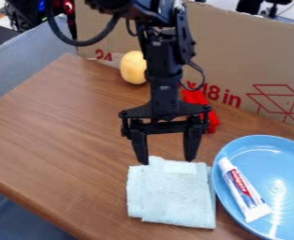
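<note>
My black gripper (pixel 165 141) hangs over the back edge of a folded white cloth (pixel 171 197), its two fingers apart with nothing seen between them. The cloth lies near the front of the wooden table. To its right a white toothpaste tube (pixel 242 188) lies on a light blue plate (pixel 280 168).
A yellow object (pixel 133 67) and a red object (pixel 201 99), partly hidden by my arm, stand at the back before a cardboard wall (pixel 246 70). The left part of the wooden table (pixel 50 141) is clear.
</note>
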